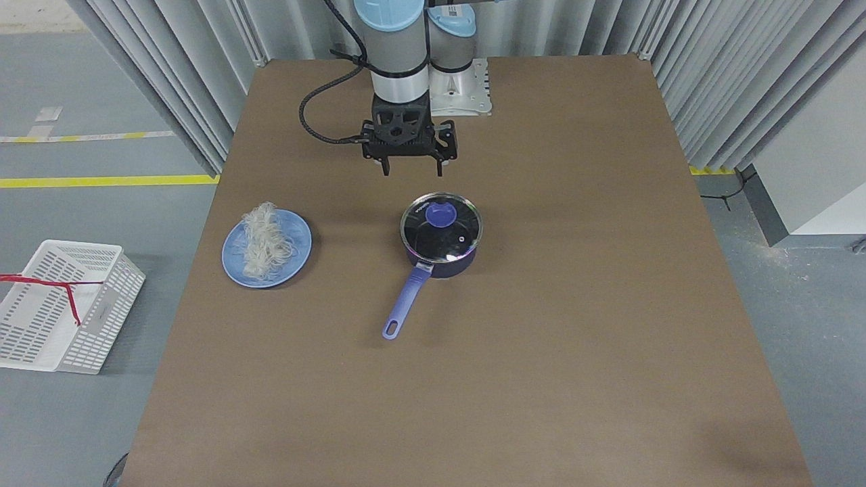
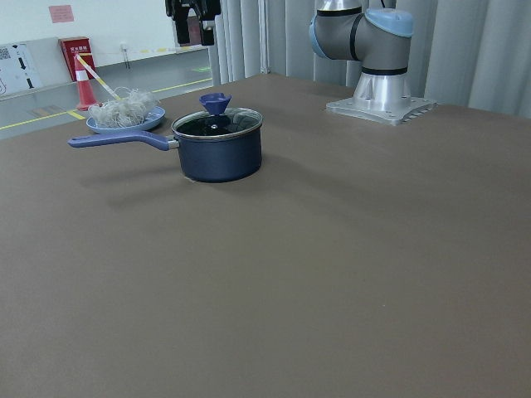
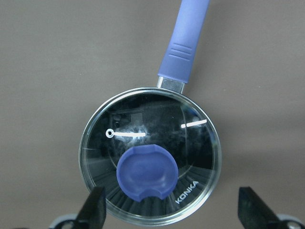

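Note:
A dark blue saucepan [image 1: 442,242] with a glass lid, a blue knob [image 3: 147,172] and a long blue handle [image 1: 406,300] stands on the brown table [image 1: 568,341]. My open gripper [image 1: 412,167] hangs above and just behind the pan; in the wrist view its two fingers flank the lower part of the lid, apart, with nothing held between them. Left of the pan, a blue plate [image 1: 296,235] holds pale, noodle-like strands [image 1: 264,239].
The right and near parts of the table are bare. The robot's base [image 2: 380,108] stands at the back. A white basket [image 1: 97,333] sits on the floor beyond the left edge.

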